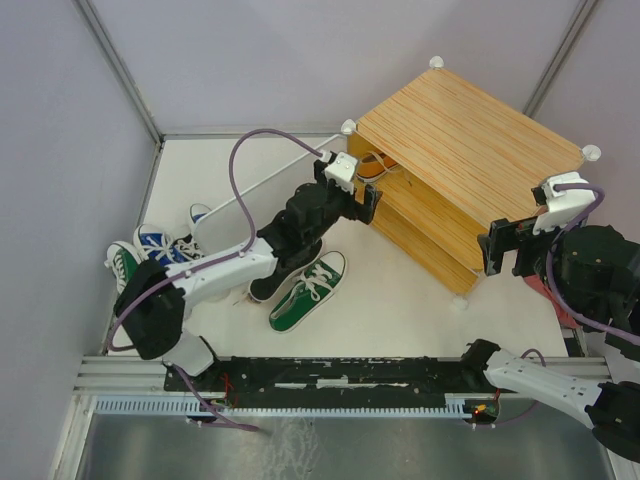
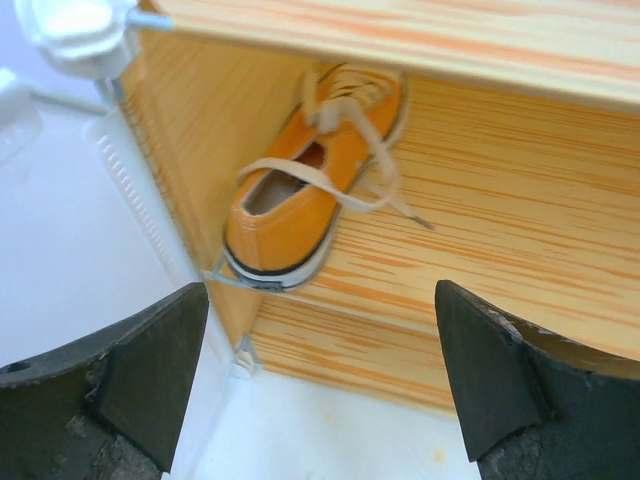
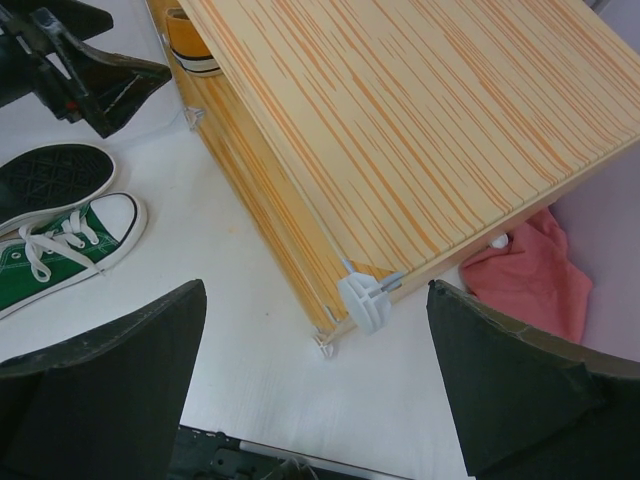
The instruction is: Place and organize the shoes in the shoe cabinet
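An orange shoe (image 2: 290, 215) with cream laces rests on the cabinet's upper shelf, against its left side wall, heel toward the opening. My left gripper (image 1: 356, 200) stands open just outside the cabinet (image 1: 470, 150), its fingers (image 2: 130, 385) apart and clear of the shoe. In the top view, a green shoe (image 1: 308, 292) lies on the table beside an overturned dark-soled shoe (image 1: 268, 285), which the left arm partly covers. More shoes, including a blue one (image 1: 155, 243) and a green one (image 1: 123, 262), sit at the far left. My right gripper (image 1: 512, 248) is open and empty, near the cabinet's right end.
A white panel (image 1: 270, 195) stands left of the cabinet, behind the left arm. A red cloth (image 3: 535, 275) lies by the cabinet's right end. White table surface (image 1: 400, 310) is free in front of the cabinet.
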